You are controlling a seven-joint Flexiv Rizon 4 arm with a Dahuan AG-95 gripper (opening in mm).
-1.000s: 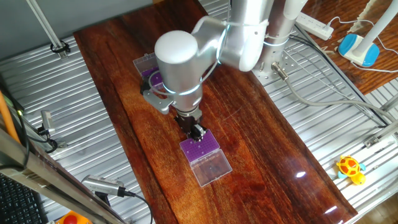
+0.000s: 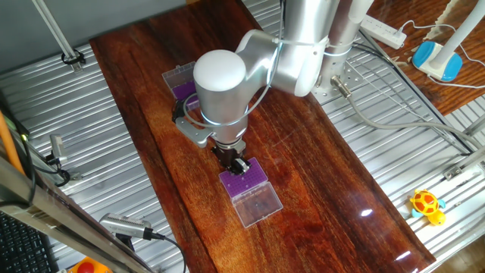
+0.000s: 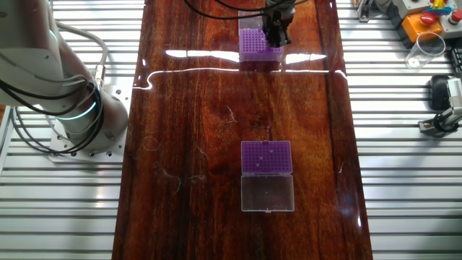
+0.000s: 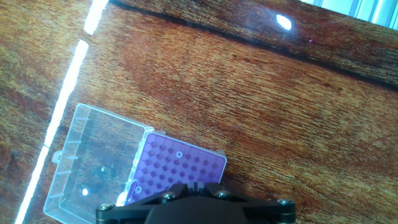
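Observation:
An open clear-lidded box with a purple perforated rack [image 2: 244, 182] lies on the wooden table, its clear lid [image 2: 258, 205] folded out flat. My gripper [image 2: 241, 167] points down at one edge of this rack. In the wrist view the fingertips of the gripper stand together over the rack [image 4: 174, 165], and nothing clear shows between them. Two pale ring-like pieces sit in the rack's holes there. Whether the tips touch the rack cannot be told. A second purple rack [image 3: 266, 157] with an open clear lid [image 3: 268, 193] lies apart; a few pale spots mark its holes.
Bare wooden table [image 3: 195, 123] separates the two boxes. Beyond the table edge are a toy turtle [image 2: 426, 203], a clear cup [image 3: 424, 50] and a camera-like device [image 2: 125, 226] with its cable.
Over the last second the arm's wrist has come down and shifted slightly, bringing the gripper lower at the rack. Since about a second ago it has moved only slightly. Both boxes stayed put.

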